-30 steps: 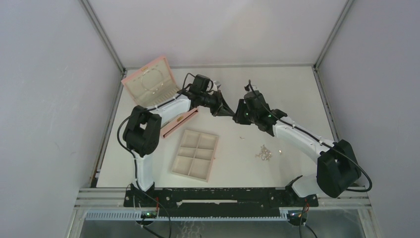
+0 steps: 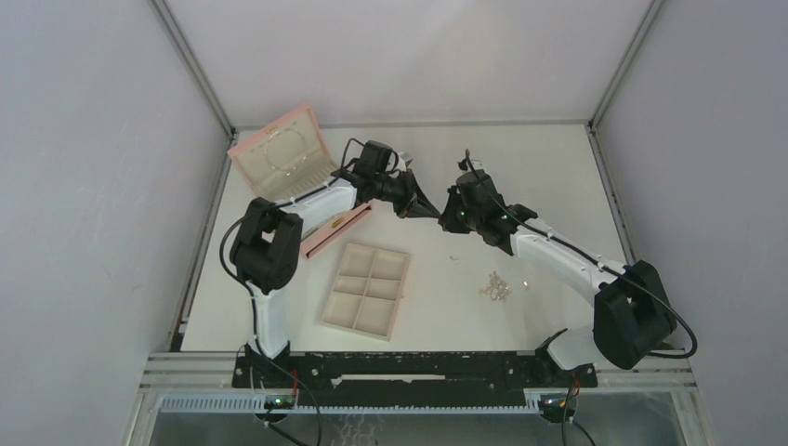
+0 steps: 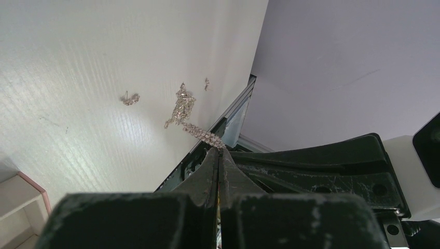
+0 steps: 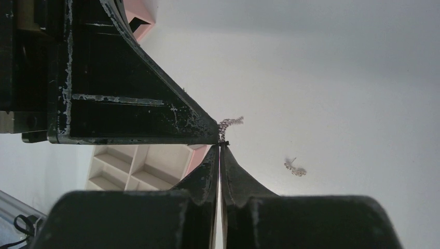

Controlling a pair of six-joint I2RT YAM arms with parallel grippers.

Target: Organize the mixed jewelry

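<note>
A thin sparkling chain [image 3: 203,136] hangs at the tips of my left gripper, which is shut on its end. In the right wrist view the same chain [image 4: 231,122] shows beside the left gripper's dark tip. My right gripper meets that tip, its fingers almost together with a narrow gap; whether they grip the chain cannot be told. On the table lie a jewelry pile [image 2: 497,287], a small piece [image 2: 453,258] and another small piece [image 2: 526,284].
A divided tray [image 2: 406,283] with empty-looking compartments stands at front left. Behind it is an open pink jewelry box [image 2: 311,121], partly covered by the left arm. The table's right and back areas are largely clear.
The right gripper's fingers have drawn closer together at the left gripper's tip. Both arms, the tray and the jewelry on the table keep their places.
</note>
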